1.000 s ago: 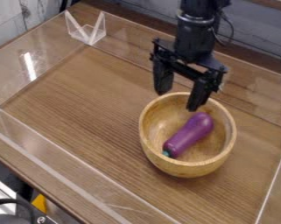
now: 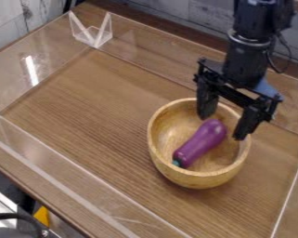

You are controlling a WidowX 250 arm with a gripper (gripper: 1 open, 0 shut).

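Note:
My black gripper [image 2: 228, 100] hangs open over the back right part of a wooden bowl [image 2: 163, 139], with its two fingers spread apart. In the bowl lies a purple eggplant-like object [image 2: 199, 145], running diagonally from front left to back right, below and left of the right finger. Nothing shows held between the fingers.
A clear wire-like holder [image 2: 92, 33] stands at the back left. The wooden table [image 2: 71, 130] is otherwise clear on the left. A dark object with yellow lies at the bottom left edge.
My gripper has moved to the right and turned a little. The eggplant-like object still lies in the same place in the bowl.

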